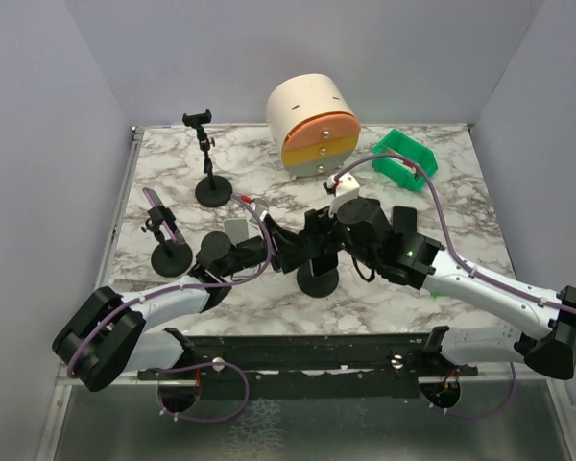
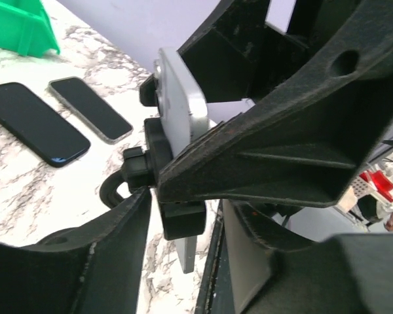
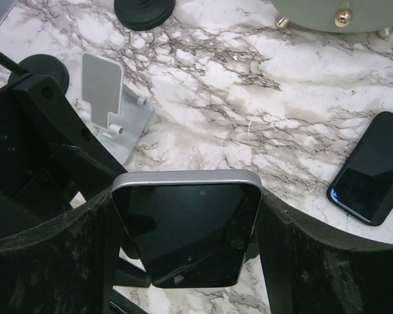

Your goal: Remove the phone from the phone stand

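A silver-edged dark phone (image 3: pixel 187 232) stands in the black holder of the central stand (image 1: pixel 317 286). My right gripper (image 1: pixel 324 230) is around the phone from above, its fingers at either side of it in the right wrist view. My left gripper (image 1: pixel 293 248) comes from the left onto the stand's holder (image 2: pixel 183 219), which sits between its fingers in the left wrist view, with the phone's edge (image 2: pixel 183 104) above. Whether each grips firmly is hard to tell, as the two grippers hide much of each other and of the holder.
Two phones lie to the right. A green basket (image 1: pixel 403 154), a cylindrical drawer unit (image 1: pixel 312 125), other stands (image 1: pixel 211 187) and a small white stand (image 3: pixel 111 104) surround the middle. The front table edge is close.
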